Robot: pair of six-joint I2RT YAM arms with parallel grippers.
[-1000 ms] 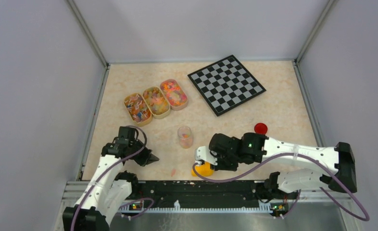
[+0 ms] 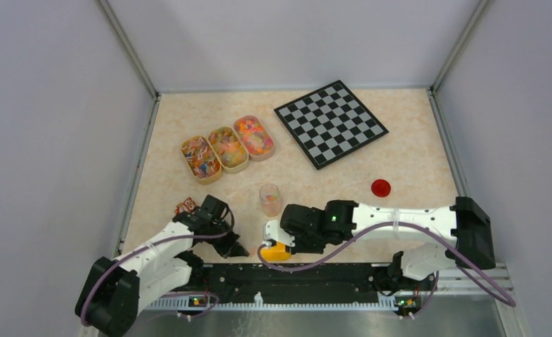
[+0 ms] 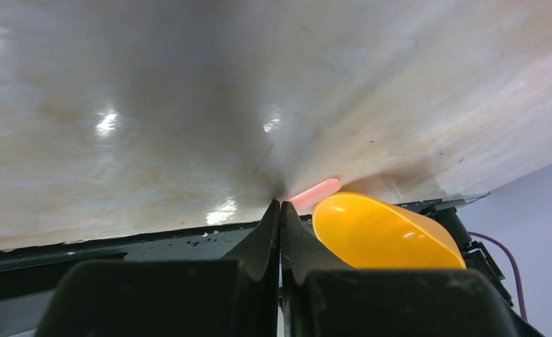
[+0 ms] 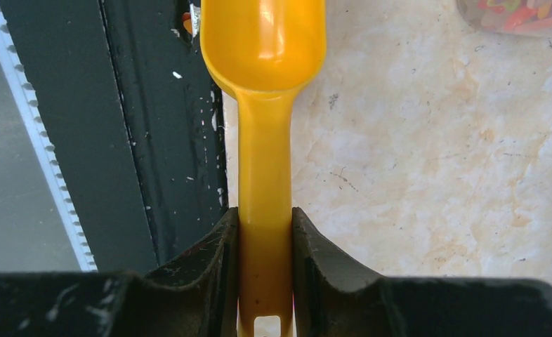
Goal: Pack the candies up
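A pink candy lies at the table's front edge, just beyond the tips of my left gripper, which is shut with nothing visible between its fingers. My right gripper is shut on the handle of a yellow scoop; its bowl hangs beside the pink candy in the left wrist view and looks empty. A clear container with some candies stands in the middle, behind the scoop. Three bins of candies stand at the back left.
A checkered board lies at the back right, and a red lid at the right. A wrapped item is partly hidden by the left arm. The front edge drops to a dark rail.
My left gripper has moved right and down toward the front edge and the pink candy. My right arm has moved left with the yellow scoop.
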